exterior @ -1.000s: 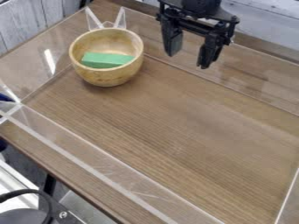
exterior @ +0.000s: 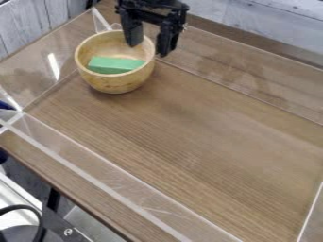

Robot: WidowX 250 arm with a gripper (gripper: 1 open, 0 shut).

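Observation:
My gripper (exterior: 151,40) hangs at the top centre of the camera view, dark, with its fingers spread open over the back right rim of a wooden bowl (exterior: 115,79). Inside the bowl lies a light green block (exterior: 116,63). Nothing shows between the fingers; whether they touch the rim I cannot tell.
A wide bare wooden table (exterior: 209,151) fills the right and front. Clear strips run along the left side, and black cables lie at the lower left.
My gripper has moved left from the upper right to over the bowl's back. The bowl and green block stay in place.

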